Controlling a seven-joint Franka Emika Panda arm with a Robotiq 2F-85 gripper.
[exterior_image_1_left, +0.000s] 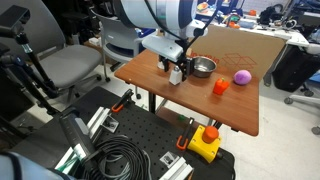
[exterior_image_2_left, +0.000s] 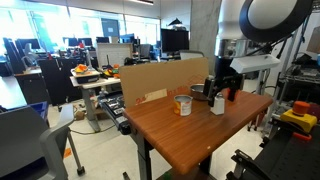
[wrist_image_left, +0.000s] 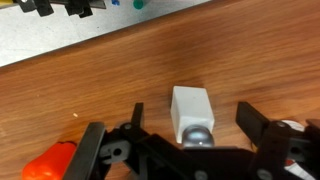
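A small white bottle-like object (wrist_image_left: 190, 105) with a grey rounded end stands out on the wooden table in the wrist view. My gripper is open, one finger to each side of this object, with visible gaps on both sides. In exterior view 1 the white object (exterior_image_1_left: 176, 75) shows just by the fingers, near the middle of the table. From the side, the white object (exterior_image_2_left: 219, 108) rests on the tabletop close to the arm. The exact height of the fingertips is hard to tell.
A metal pot (exterior_image_1_left: 203, 67) stands just behind the object. A red pepper (exterior_image_1_left: 221, 87) and a purple ball (exterior_image_1_left: 242, 77) lie to the right. An orange-and-white cup (exterior_image_2_left: 183, 105) is nearby. The table's front-right area (exterior_image_1_left: 236, 118) is bare.
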